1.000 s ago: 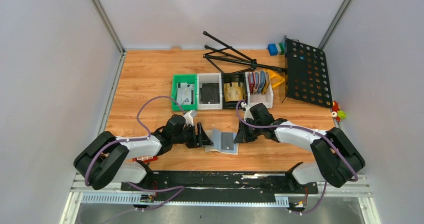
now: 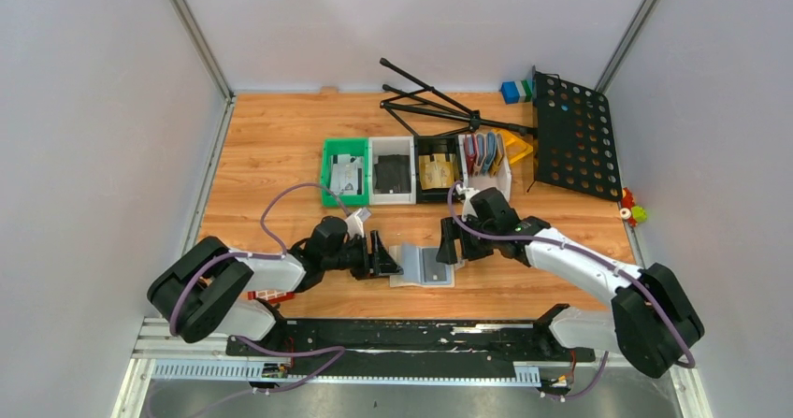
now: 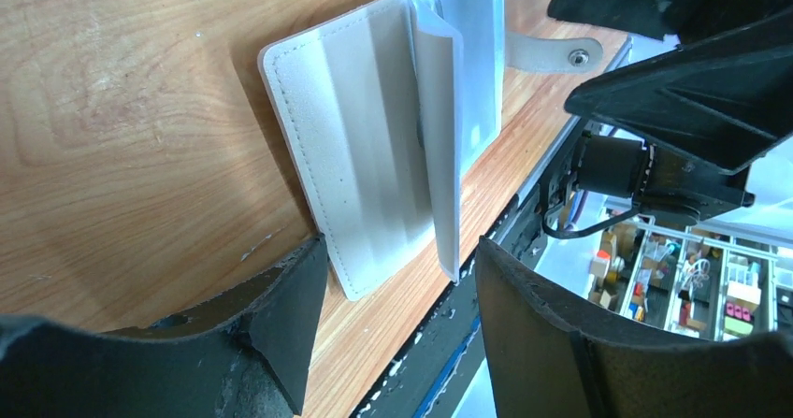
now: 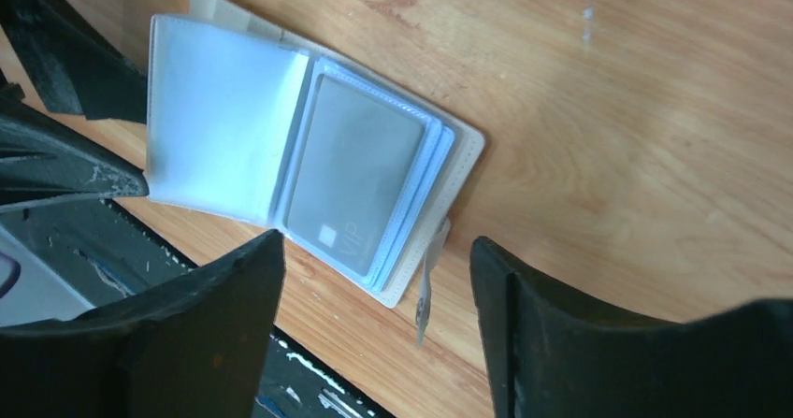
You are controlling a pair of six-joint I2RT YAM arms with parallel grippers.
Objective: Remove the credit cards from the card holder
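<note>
The pale grey card holder (image 2: 428, 279) lies opened out on the table between my arms. A dark grey card (image 4: 351, 165) marked VIP shows in a clear bluish sleeve on its right half. Another sleeve leaf (image 3: 439, 128) stands raised. My left gripper is open at the holder's left end, its fingers apart either side of the cover and leaf edges, not closed on them. My right gripper is open too, at the opposite end, with the holder's thin strap (image 4: 428, 282) visible in the gap between its fingers.
Behind the holder stands a row of bins: green (image 2: 326, 170), white (image 2: 392, 198), black (image 2: 436, 195) and a white one with upright cards (image 2: 494, 189). A black folded stand (image 2: 575, 137) lies at the back right. Bare wood surrounds the holder.
The holder has shifted slightly right and now lies straighter. My right arm has moved outward to the right. The left arm has edged slightly right.
</note>
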